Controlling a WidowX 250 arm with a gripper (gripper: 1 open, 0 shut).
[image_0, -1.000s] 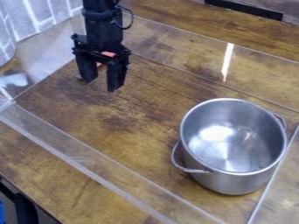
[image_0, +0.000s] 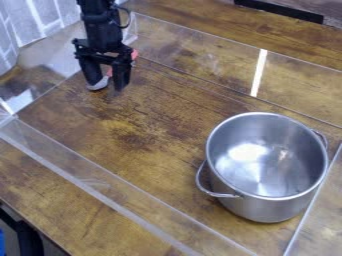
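The black gripper (image_0: 104, 66) hangs low over the wooden table at the upper left, its two fingers pointing down. A small light object with a red part (image_0: 95, 83) lies under and behind it, partly hidden by the gripper. Whether the fingers are open or closed on it is unclear. A large steel pot (image_0: 263, 165) with wire handles stands at the lower right.
The wooden tabletop (image_0: 147, 140) is clear in the middle. Clear panels edge the work area at the left, bottom and right. A crumpled translucent sheet (image_0: 24, 30) is at the top left.
The gripper has moved left and toward the back, over the small light and red object. The pot has stayed where it was.
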